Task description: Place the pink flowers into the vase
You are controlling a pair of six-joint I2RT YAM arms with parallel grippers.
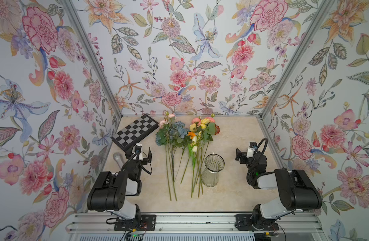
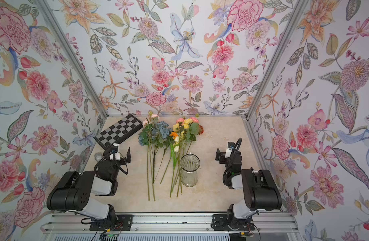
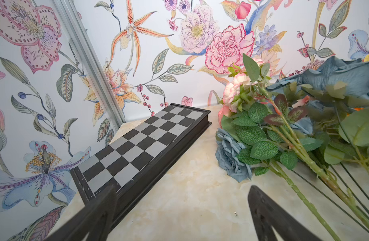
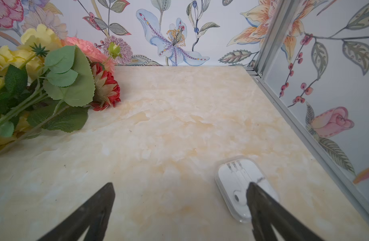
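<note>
An empty glass vase (image 1: 212, 172) stands upright at the front middle of the table, right of the loose flower stems. Pink flowers (image 3: 236, 88) lie among blue blooms and leaves at the back of the left bunch, partly hidden; more pink blooms (image 4: 88, 52) lie with yellow and red ones in the right bunch. My left gripper is open, between the chessboard and the flowers, with nothing between its fingers. My right gripper is open over bare table to the right of the vase, empty.
A folded chessboard (image 3: 140, 144) lies at the back left, with a pale object (image 1: 118, 159) in front of it. A small white case (image 4: 244, 188) lies on the right side. The back right of the table is clear. Floral walls enclose the table.
</note>
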